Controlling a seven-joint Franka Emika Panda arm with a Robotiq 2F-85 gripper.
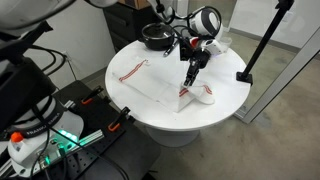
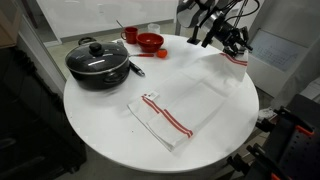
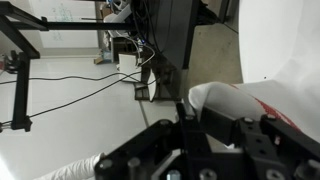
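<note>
A white cloth with red stripes is spread across the round white table. My gripper is shut on the cloth near one striped end, which is raised off the tabletop. In exterior view 2, that lifted end hangs at the far right below the gripper, while the other striped end lies flat near the front. The wrist view shows the cloth bunched up against the dark fingers; the exact pinch point is hidden.
A lidded black pot stands at the table's left in exterior view 2. Beside it are a red bowl, a red cup and an orange-red item. Bare table lies left of the cloth.
</note>
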